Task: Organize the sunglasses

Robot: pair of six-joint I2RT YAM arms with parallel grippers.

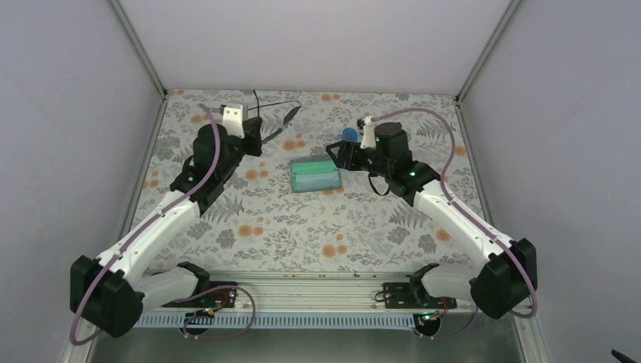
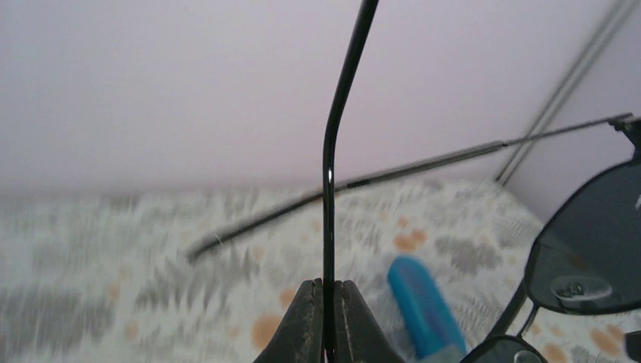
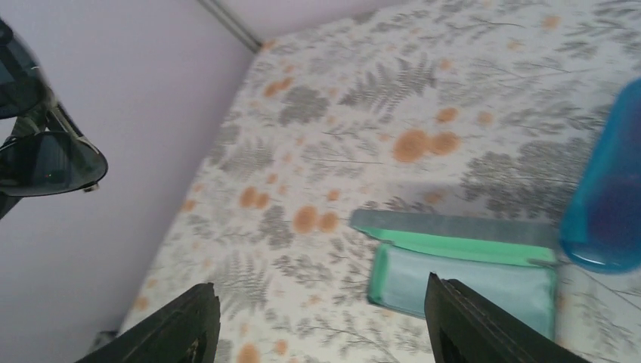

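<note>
Dark sunglasses (image 2: 586, 234) hang in the air, one thin temple arm pinched in my left gripper, which is shut on it. Their other arm stretches across the left wrist view, and the lenses sit at its right edge. From above, a lens (image 1: 292, 115) shows just right of the left gripper. An open glasses case (image 1: 316, 181), grey outside and green inside, with a grey-blue cloth (image 3: 469, 281) in it, lies on the table. My right gripper stands open above the table near the case, with nothing between its fingers.
A blue translucent cylindrical object (image 3: 605, 197) lies beside the case, partly behind the right arm from above. The patterned tabletop (image 1: 287, 234) is clear in front of the case. Walls stand at the back and sides.
</note>
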